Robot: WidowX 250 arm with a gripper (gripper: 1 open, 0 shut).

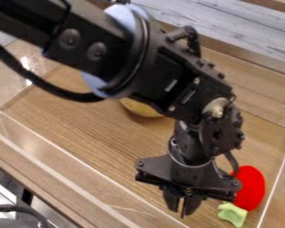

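My gripper (181,198) points down at the lower middle of the view, just left of a red object (249,185) on the wooden surface, with its fingers shut and nothing visible between them. A small pale green piece (233,213) lies below the red object, right of my fingertips. A wooden bowl (142,108) is mostly hidden behind my arm.
The wooden surface (74,134) is clear on the left. A clear edge strip runs along the lower left, with dark cables beyond it. A pale plank wall stands at the back.
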